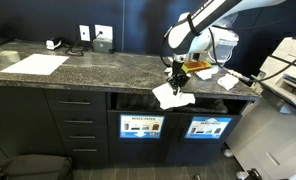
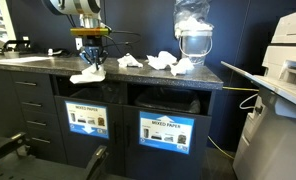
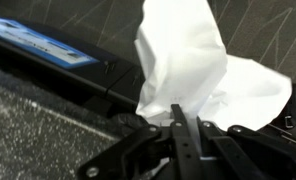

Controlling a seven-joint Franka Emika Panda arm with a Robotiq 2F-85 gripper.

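Note:
A crumpled white paper [image 3: 183, 60] fills the middle of the wrist view, with my gripper shut on it. In exterior view 1 the paper [image 1: 174, 96] hangs at the counter's front edge, below my gripper [image 1: 176, 84] and in front of the left bin opening. Exterior view 2 shows the same paper [image 2: 88, 75] at the front edge, above the left "Mixed Paper" sign [image 2: 88, 117]. The paper's top, where the fingers pinch it, is partly hidden.
More crumpled white papers [image 2: 180, 67] lie on the dark counter [image 1: 98, 70], near a clear bucket [image 2: 195, 42]. Another bin opening [image 2: 168, 97] sits to the right. A flat white sheet [image 1: 35, 64] rests at the counter's left.

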